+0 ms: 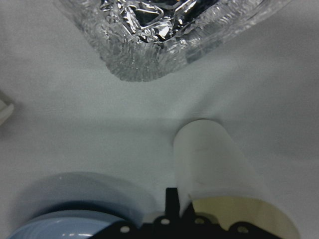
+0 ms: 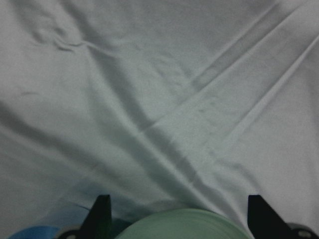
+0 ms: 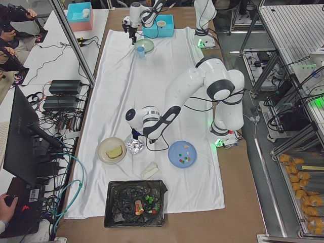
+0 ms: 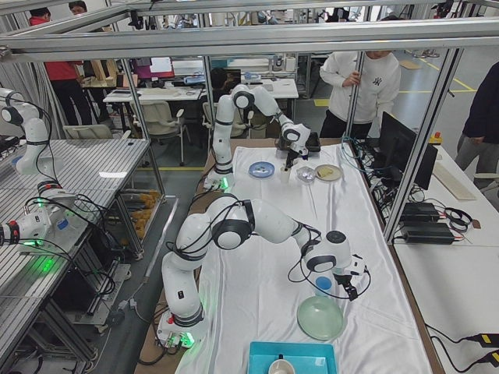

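Observation:
My left gripper has its fingertips together at the rim of a white cylindrical cup (image 1: 209, 154) with a yellowish inside, apparently gripping it. Above the cup in the left wrist view is a crinkled foil dish (image 1: 149, 55); a blue plate (image 1: 70, 229) is at lower left. A beige plate (image 3: 109, 154) holds a yellow sponge-like slab (image 3: 115, 151). My right gripper is open over the white cloth, at the far end in the camera left view, beside a green plate (image 2: 182, 226) and a blue cup (image 4: 323, 284).
A black lined tray (image 3: 116, 217) with colored pieces is at the near end, a cyan bin (image 4: 265, 351) at the other. A white item (image 3: 150, 170) lies beside the blue plate. The cloth's middle is largely clear; monitors and cables line one side.

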